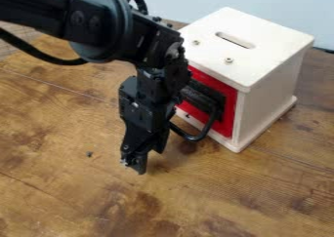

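My black arm reaches in from the upper left, and its gripper point(136, 157) hangs low over the wooden floor, left of a white box point(267, 77). The box has a red front panel point(226, 111) facing the arm, with a dark opening partly hidden by the arm and its cable. The fingertips are small and dark, so whether they are open or shut is unclear.
The wooden floor point(78, 192) is clear in front and to the left, apart from a small dark speck. A pale wall stands behind the box. A black cable loops from the arm at the upper left.
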